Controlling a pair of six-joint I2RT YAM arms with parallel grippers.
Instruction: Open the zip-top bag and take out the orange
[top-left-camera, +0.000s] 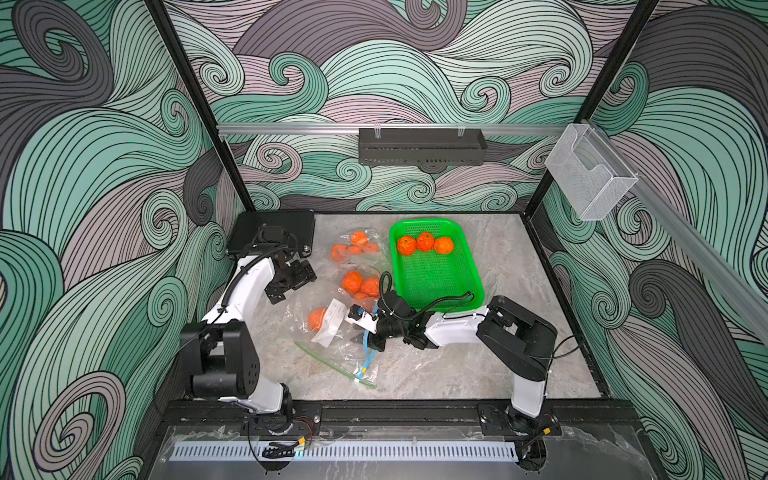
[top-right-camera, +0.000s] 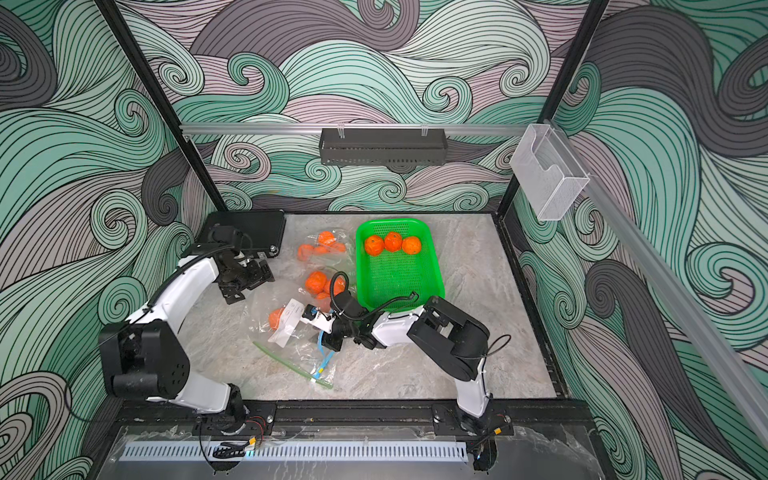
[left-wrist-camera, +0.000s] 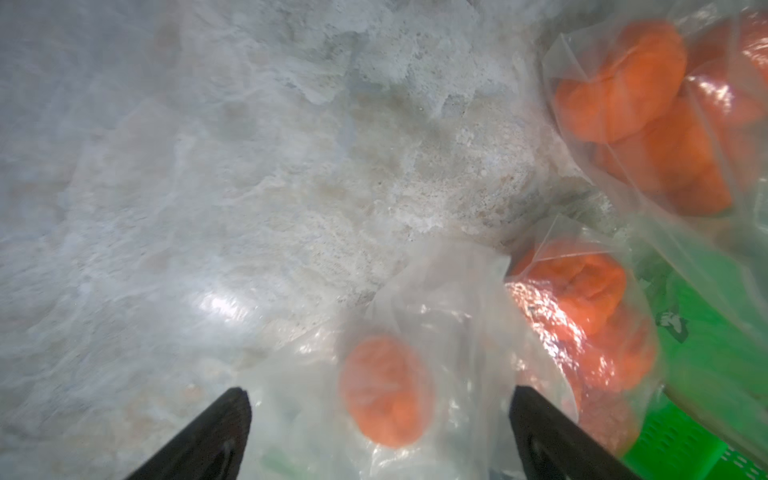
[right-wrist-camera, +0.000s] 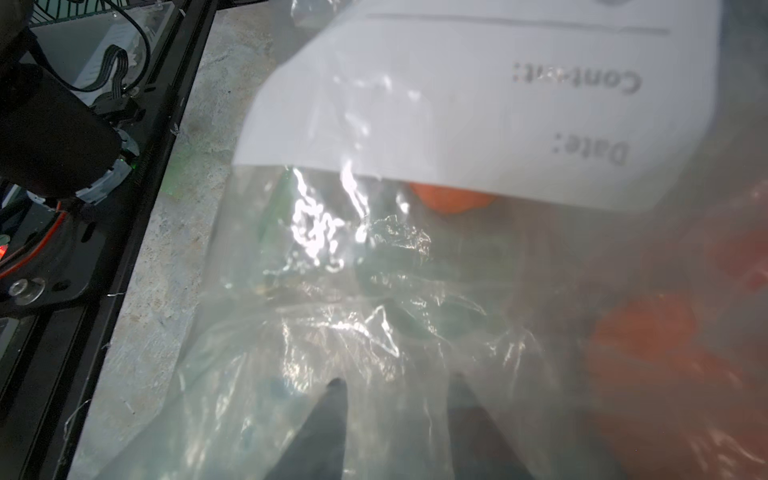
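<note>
A clear zip bag with a white label (top-left-camera: 329, 322) lies at the front left of the table, its blue zip strip (top-left-camera: 369, 360) and green strip (top-left-camera: 329, 363) at its near end. One orange (top-left-camera: 317, 318) shows under the film by the label. My right gripper (top-left-camera: 365, 328) is at the bag's right side. Its fingertips (right-wrist-camera: 326, 428) stand apart in the right wrist view, blurred by film; whether they are inside the mouth I cannot tell. My left gripper (top-left-camera: 293, 285), open, is left of the bag; between its fingers the left wrist view shows the orange below.
Two other bags of oranges, a middle one (top-left-camera: 352, 281) and a far one (top-left-camera: 357, 238), lie behind. A green basket (top-left-camera: 438, 276) with several oranges stands right of them. A black hard case (top-left-camera: 300, 228) is at the back left. The table's front right is clear.
</note>
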